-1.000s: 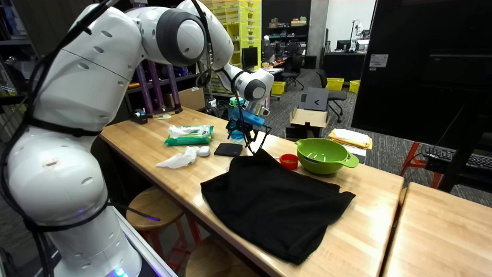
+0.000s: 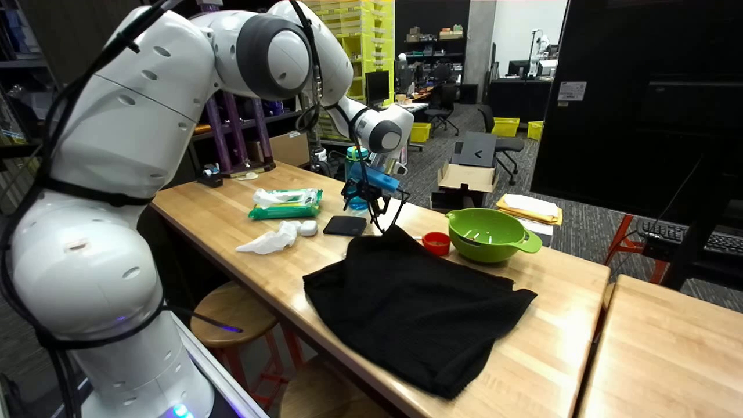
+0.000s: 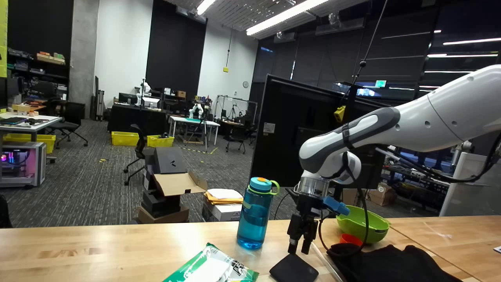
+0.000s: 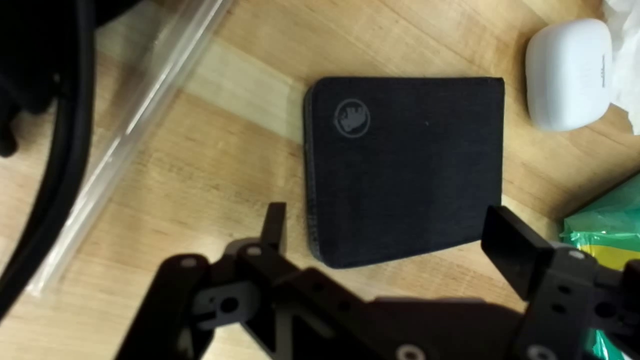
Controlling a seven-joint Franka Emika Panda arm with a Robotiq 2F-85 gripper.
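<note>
A flat black wallet [image 4: 408, 168] with a small round logo lies on the wooden table, filling the middle of the wrist view. My gripper is open above the table, one finger near each lower side of the wallet in that view, nothing held between them. In exterior view 2 the gripper [image 3: 299, 249] points down just behind the wallet [image 3: 294, 268]; whether it touches cannot be told. Exterior view 1 shows the wallet [image 2: 345, 226] left of a spread black cloth [image 2: 425, 306].
Near the wallet are a white earbud case [image 4: 568, 75], a crumpled tissue [image 2: 271, 238] and a green wipes pack [image 2: 287, 203]. A blue bottle [image 3: 255, 214] stands close to the gripper. A red cup [image 2: 436, 243] and green colander [image 2: 489, 235] sit behind the cloth. A clear rod [image 4: 129, 141] lies alongside.
</note>
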